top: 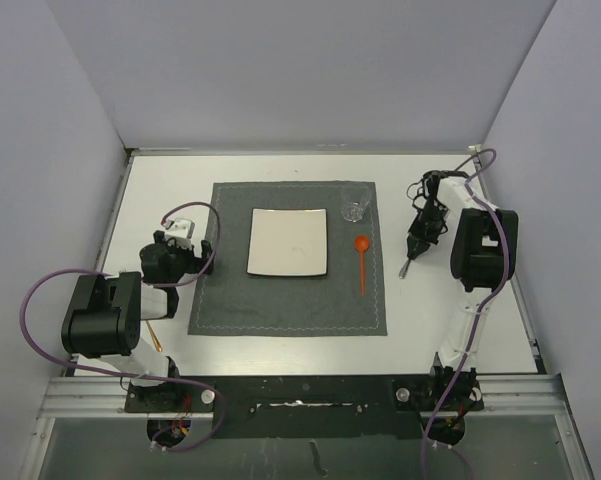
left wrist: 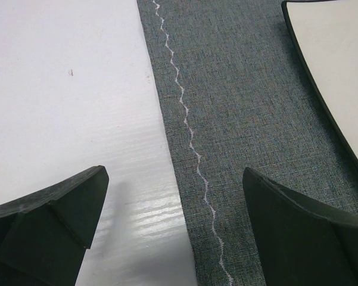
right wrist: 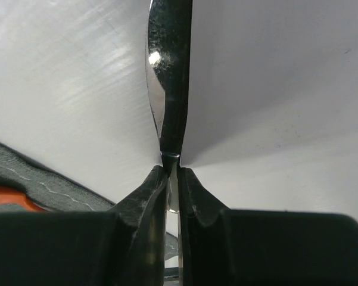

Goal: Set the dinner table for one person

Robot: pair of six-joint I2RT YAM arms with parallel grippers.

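On the grey placemat (top: 290,305) lie a square cream plate (top: 287,242), a glass (top: 355,203) at the upper right and an orange spoon (top: 362,265) right of the plate. My right gripper (top: 415,243) is shut on a metal knife (right wrist: 170,71), just right of the placemat above the white table. My left gripper stands open over the placemat's left edge, nothing between its fingers; the plate's rim shows at the right of its view.
A thin yellowish utensil (top: 154,336) lies on the table at the lower left, partly behind the left arm. Walls close in the left, back and right sides. The table's back strip is clear.
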